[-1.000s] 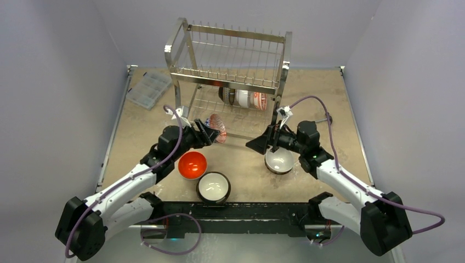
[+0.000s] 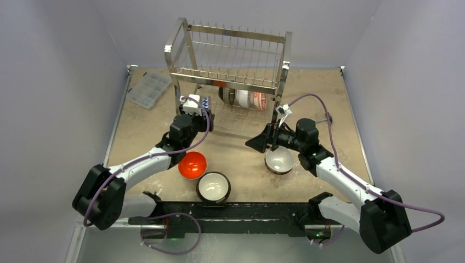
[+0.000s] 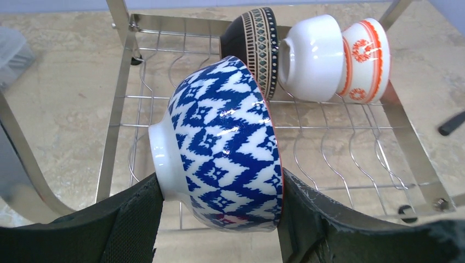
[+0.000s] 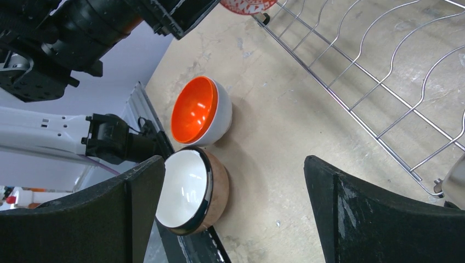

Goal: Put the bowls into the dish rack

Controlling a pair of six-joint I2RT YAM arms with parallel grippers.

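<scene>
A blue-and-white patterned bowl (image 3: 222,137), on its side, is held in my left gripper over the left part of the lower rack shelf (image 3: 115,137). Black (image 3: 247,44), white (image 3: 312,57) and orange-patterned (image 3: 364,60) bowls stand on edge at the shelf's back. An orange bowl (image 2: 192,164) and a dark-rimmed white bowl (image 2: 213,186) rest on the table's front; another white bowl (image 2: 279,160) lies below my right arm. My right gripper hangs open and empty before the rack's right front.
The upper rack tier (image 2: 230,52) overhangs the shelf. A clear plastic organiser (image 2: 148,90) lies left of the rack. Table space is clear between the front bowls and the rack.
My left gripper has moved back into the rack with the blue bowl, which now stands more upright on edge. The right arm is nearly unchanged.
</scene>
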